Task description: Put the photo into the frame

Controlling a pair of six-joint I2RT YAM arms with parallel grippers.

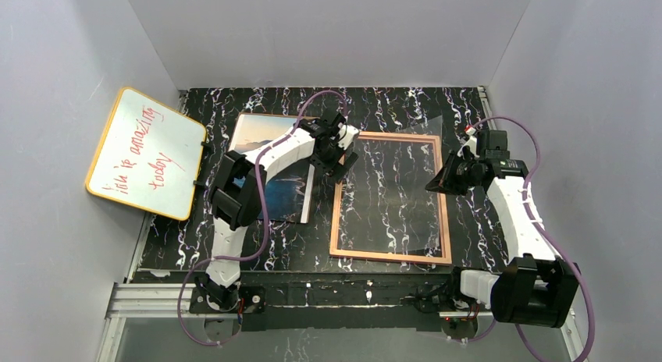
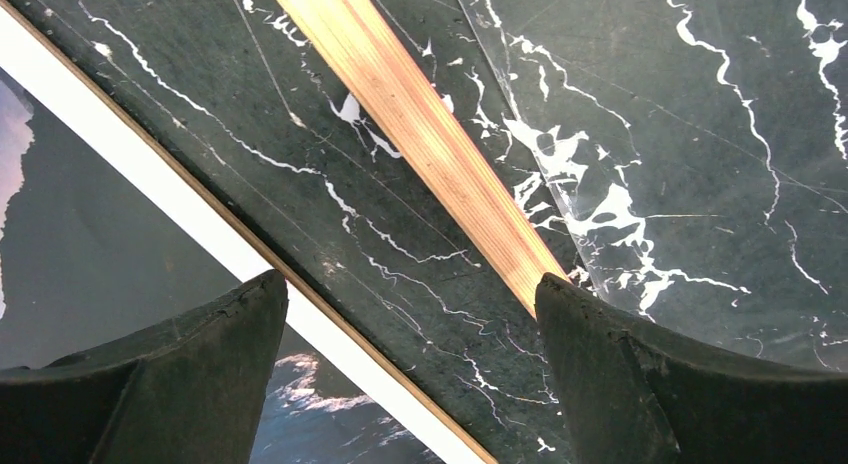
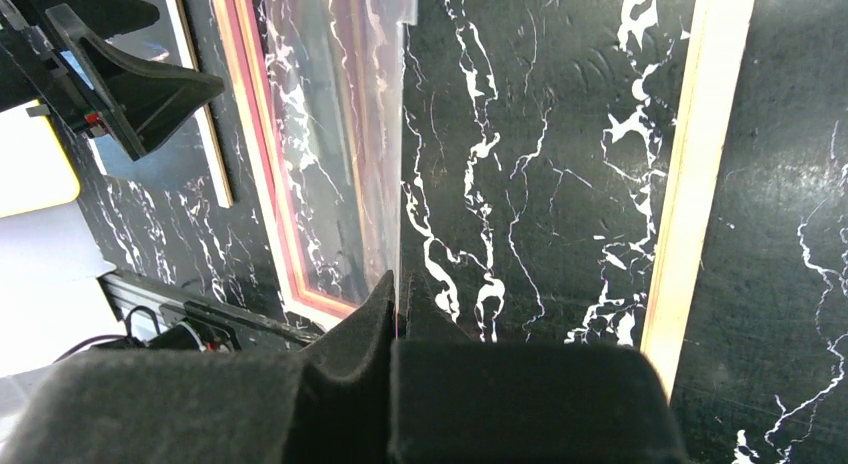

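The wooden frame (image 1: pixel 390 257) lies flat right of centre, its inside showing marble. A clear sheet (image 3: pixel 330 134) extends over it, the far right corner sticking out past the frame. My right gripper (image 1: pixel 431 188) is at the frame's right side, shut on the sheet's edge, which runs up from between its fingers. Left of the frame lies the photo (image 1: pixel 285 198), a sea and sky picture with a white border (image 2: pixel 180 189). My left gripper (image 1: pixel 342 172) is open over the gap between photo and frame, nothing between its fingers.
A whiteboard (image 1: pixel 144 155) with red writing leans at the left. Grey walls (image 1: pixel 336 34) enclose the back and sides. Bare marble table (image 1: pixel 382 104) shows behind the frame and in a strip beside the photo.
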